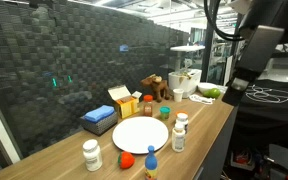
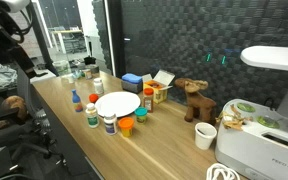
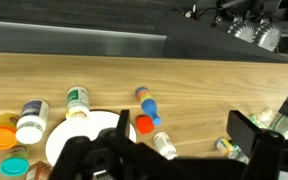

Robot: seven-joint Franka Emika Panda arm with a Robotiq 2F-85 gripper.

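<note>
My gripper hangs high above the wooden table, its dark fingers (image 3: pixel 122 130) spread wide with nothing between them. In the wrist view, a blue bottle (image 3: pixel 148 105) and a red round object (image 3: pixel 144 124) appear near the gap, well below it. A white bottle (image 3: pixel 164 145) lies under the gap too. The white plate (image 3: pixel 72 130) is partly hidden by the left finger. In exterior view 1, the arm's dark end (image 1: pixel 234 88) is at the upper right, clear of the table.
Bottles and cups cluster round the plate (image 1: pixel 141 131), including an orange cup (image 2: pixel 126 126). Behind stand a blue box (image 1: pixel 99 118), an open yellow carton (image 1: pixel 124 102) and a brown toy animal (image 2: pixel 198 102). A white planter (image 2: pixel 259 140) occupies one table end. A white cup and a coiled white cable lie before it.
</note>
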